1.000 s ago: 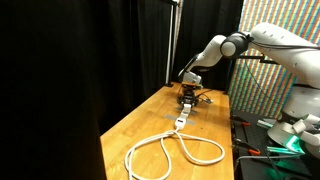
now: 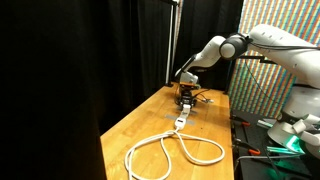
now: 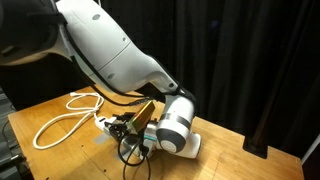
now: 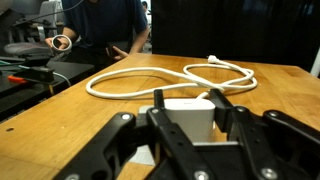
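Observation:
My gripper is low over the wooden table, shut on a white block (image 4: 190,120) with a flat, sloping top. Its dark fingers stand on either side of the block. In exterior view 1 the gripper (image 2: 186,98) is at the far part of the table, with a narrow white piece (image 2: 181,122) just in front of it. A long white cord (image 2: 130,158) loops over the near part of the table. Beyond the block, the wrist view shows the same cord (image 4: 125,94) and a white end piece (image 4: 213,59). The block's underside is hidden.
Black curtains (image 3: 225,60) hang behind the table (image 3: 235,165). A person (image 4: 105,30) is near the table edge in the wrist view. Bare wood lies left of the gripper in exterior view 1. Dark equipment (image 2: 252,140) stands along the right edge.

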